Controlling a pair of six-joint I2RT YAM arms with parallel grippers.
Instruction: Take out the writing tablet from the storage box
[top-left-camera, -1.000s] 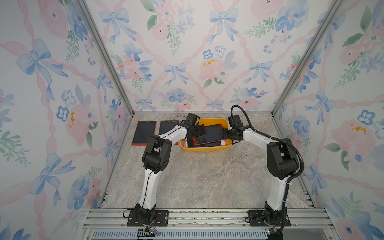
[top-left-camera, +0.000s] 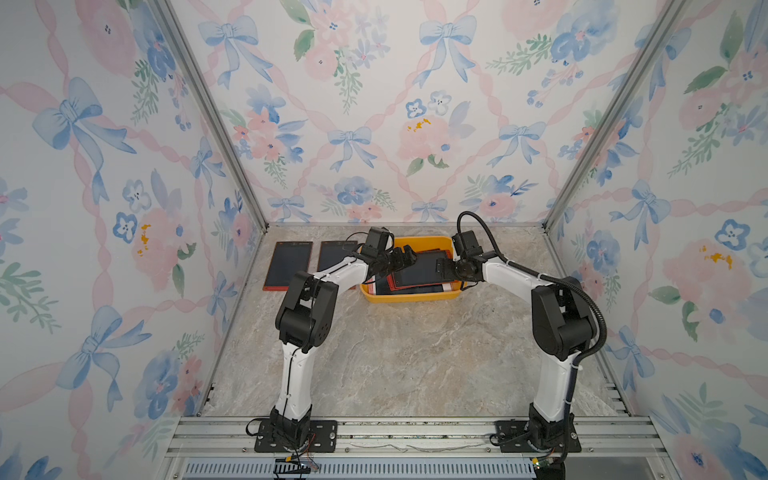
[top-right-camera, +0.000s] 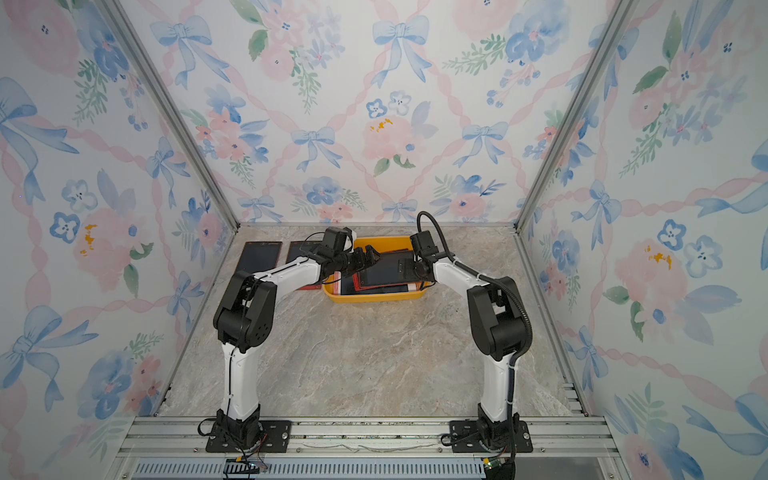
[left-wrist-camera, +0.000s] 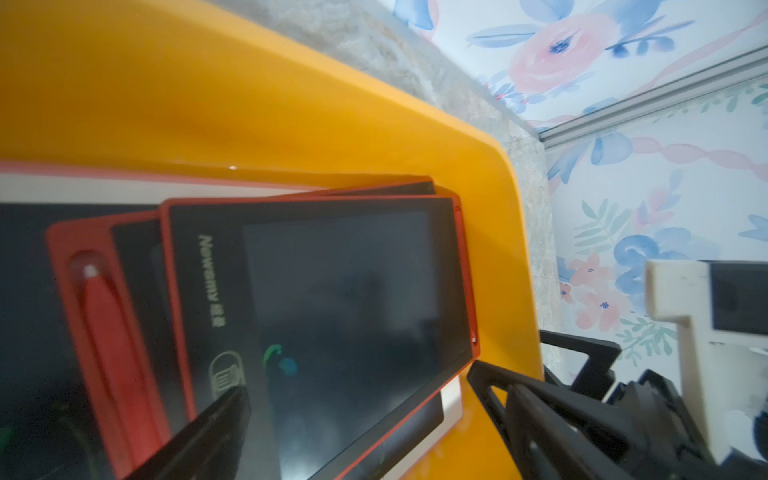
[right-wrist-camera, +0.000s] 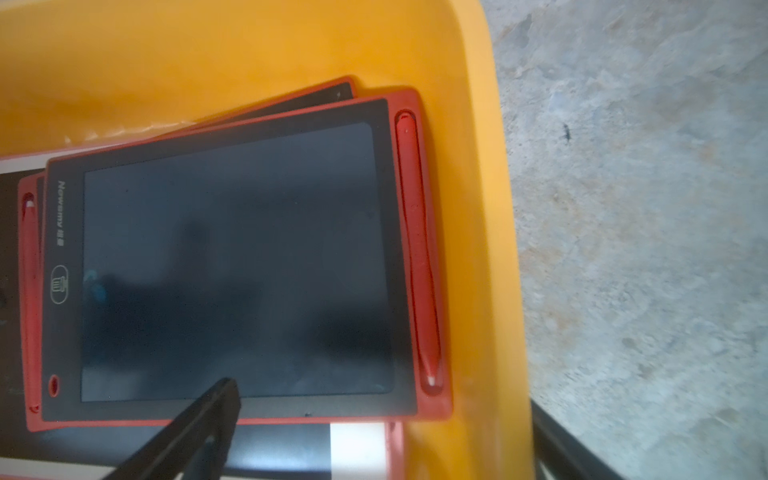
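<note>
The yellow storage box (top-left-camera: 412, 297) holds a stack of dark writing tablets with red edges. The top tablet (right-wrist-camera: 240, 264) lies slightly askew over others, its red stylus side close against the box's right wall. My left gripper (top-left-camera: 406, 257) hovers open over the left part of the stack; in its wrist view its blurred fingers (left-wrist-camera: 216, 436) appear on either side of the top tablet's near part. My right gripper (top-left-camera: 446, 270) is open at the box's right end, one finger (right-wrist-camera: 212, 420) over the tablet's near edge and the other beyond the wall. The box's right wall is between my right gripper's fingers; nothing is between my left gripper's.
Two tablets lie flat on the table left of the box, one at the far left (top-left-camera: 288, 264) and another (top-left-camera: 332, 254) partly behind my left arm. In front of the box the marbled table (top-left-camera: 416, 352) is clear, as is the right side.
The top tablet has turned straighter and shifted slightly. My right gripper has moved a little to the left. The left arm's elbow has swung slightly left, its gripper staying near the same spot.
</note>
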